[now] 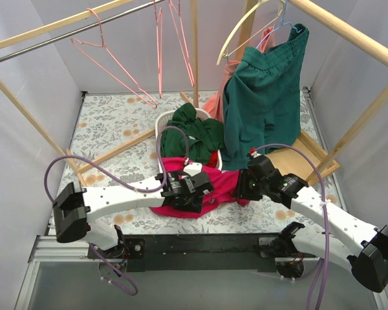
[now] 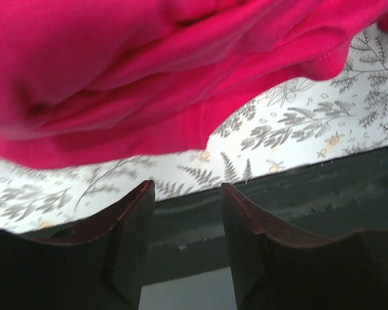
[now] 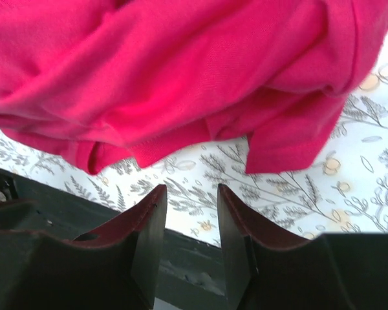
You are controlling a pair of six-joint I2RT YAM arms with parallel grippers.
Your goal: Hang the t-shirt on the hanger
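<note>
The red-pink t shirt [image 1: 213,202] lies crumpled on the floral surface in front of the basket, partly covered by both arms in the top view. My left gripper is over the shirt's near side, fingers part open, with no cloth between its fingers. At the shirt's right end is my right gripper, also parted and empty, the shirt's edge lying beyond its fingertips. A pink hanger [image 1: 119,64] dangles from the metal rod at upper left, bare of clothing.
Behind the shirt stands a white basket [image 1: 161,119] holding a dark green garment [image 1: 193,132]. Green shorts [image 1: 265,90] hang at right above a wooden base piece [image 1: 291,165]. Two more pink hangers hang mid-rod. Floral surface is clear at far left.
</note>
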